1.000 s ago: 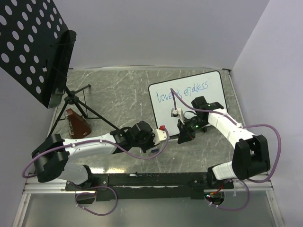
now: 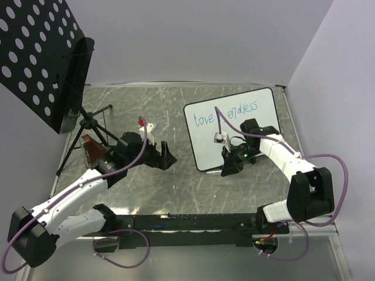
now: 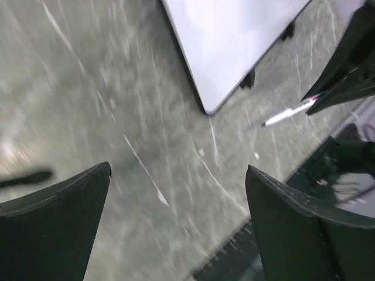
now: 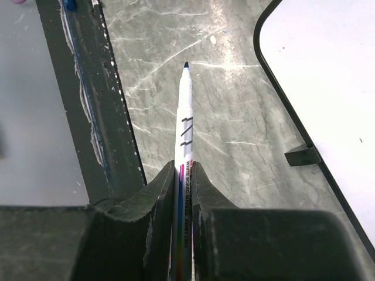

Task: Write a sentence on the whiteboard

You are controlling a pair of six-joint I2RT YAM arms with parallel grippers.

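The whiteboard (image 2: 205, 146) lies tilted on the grey floor and bears blue handwriting (image 2: 243, 109) reading "Love", "endless", with the middle word hidden behind a cable. Beside its lower left corner, my right gripper (image 2: 225, 172) is shut on a white marker (image 4: 184, 123), whose bare blue tip points away from the fingers. The same marker (image 3: 288, 114) shows in the left wrist view. To the left of the board, my left gripper (image 2: 168, 156) stands open, nothing between its fingers. A small blue piece, seemingly the cap (image 2: 159, 226), rests on the black front beam.
A black tripod (image 2: 89, 120) holding a perforated panel (image 2: 35, 58) stands at the left. Beside it, a brown object (image 2: 92, 150) is partly hidden by my left arm. Bare floor (image 2: 181, 190) lies between the two grippers.
My left gripper has drawn back left and upward from near the marker. The blue piece that was at its fingers has come to lie on the front beam. The right arm has barely moved.
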